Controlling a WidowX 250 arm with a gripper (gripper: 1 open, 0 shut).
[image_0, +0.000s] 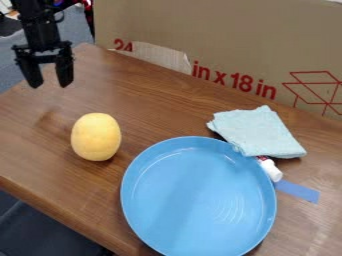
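Observation:
My black gripper (48, 72) hangs open at the upper left, over the far left end of the wooden table, with nothing between its fingers. A yellow melon-like object (95, 136) sits on the table in front of it, lower and to the right. A large light blue plate (198, 200) fills the lower middle right. A folded pale blue cloth (257, 131) lies behind the plate, with a small white tube (270, 169) partly under it at the plate's rim.
A cardboard box (227, 40) stands along the back of the table (154, 105). A blue tape strip (298, 191) lies right of the plate. The table between gripper and cloth is clear. The table edge runs along the lower left.

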